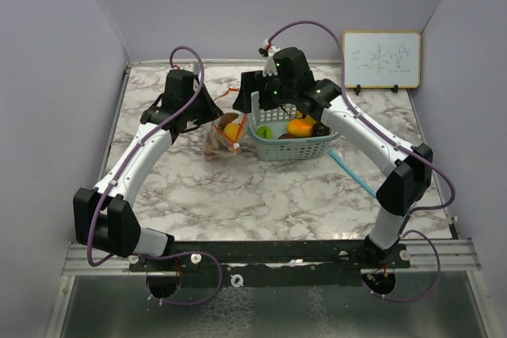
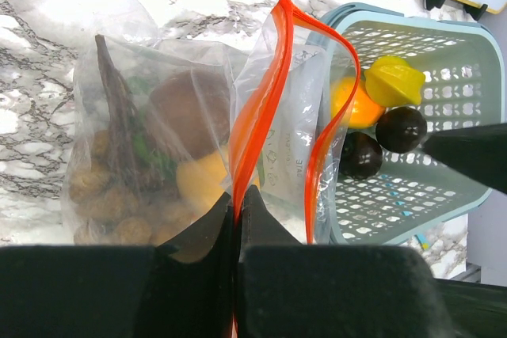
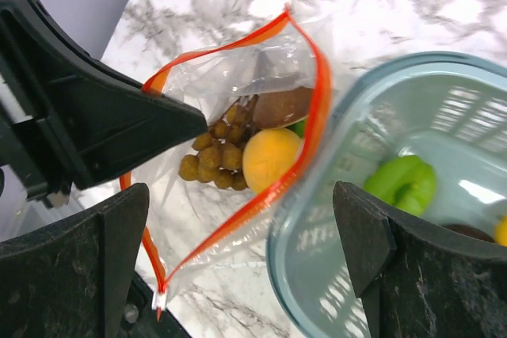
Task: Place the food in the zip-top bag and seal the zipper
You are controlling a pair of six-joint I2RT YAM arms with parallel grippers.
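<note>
The clear zip bag [image 1: 215,146] with an orange zipper rim stands left of the basket, its mouth held wide. My left gripper is shut on the bag's orange edge, with a thin strip of it running between the fingers. Through the film show a brown item [image 3: 283,107], a yellow fruit [image 3: 271,157] and several small brown balls [image 3: 214,156]. Over the bag's right side and the basket rim, my right gripper stands open with nothing between its fingers. A grey-blue basket [image 1: 295,150] holds more food.
In the basket lie a green pepper [image 3: 402,184], an orange fruit [image 2: 360,104], a yellow fruit [image 2: 394,81] and dark round items [image 2: 401,129]. A whiteboard [image 1: 383,58] stands at the back right. The front of the table [image 1: 222,203] is clear.
</note>
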